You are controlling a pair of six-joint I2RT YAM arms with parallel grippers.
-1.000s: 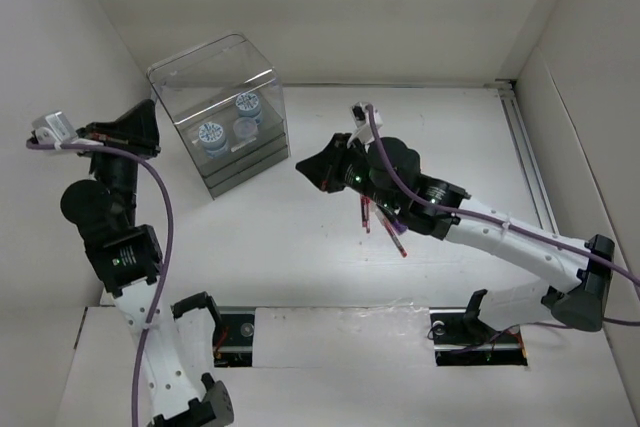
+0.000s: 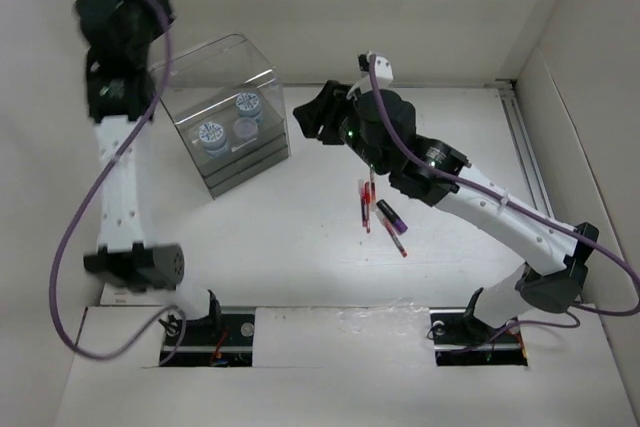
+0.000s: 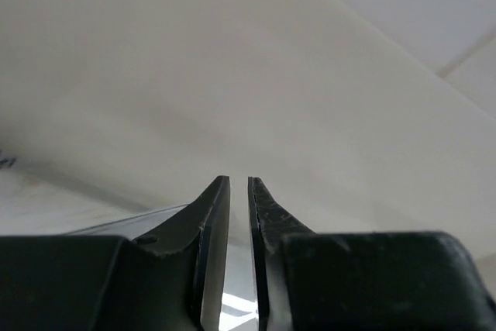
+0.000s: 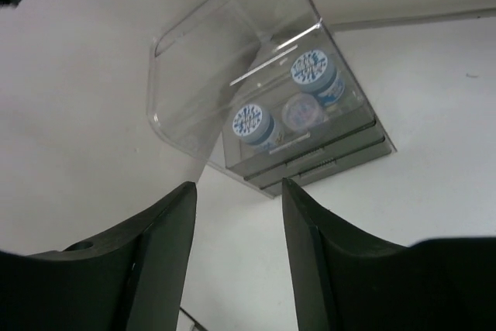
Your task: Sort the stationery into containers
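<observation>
Several pens (image 2: 390, 233) in red and pale colours and a dark marker with a purple end (image 2: 391, 215) lie on the table below the right arm. A clear container (image 2: 225, 162) holds blue-lidded jars (image 4: 308, 67) and a clear one. My left gripper is shut, nothing between its fingers; in the top view it is blurred, high at the upper left by the container. My right gripper is part open and empty, raised at the centre, facing the container.
The white table (image 2: 300, 247) is clear at the front, with pens and a marker at centre. Walls (image 2: 580, 117) enclose the sides and back, with a rail along the right edge.
The left arm has swung up toward the back beside the container. The right gripper has risen slightly toward the back, and its fingers look more spread.
</observation>
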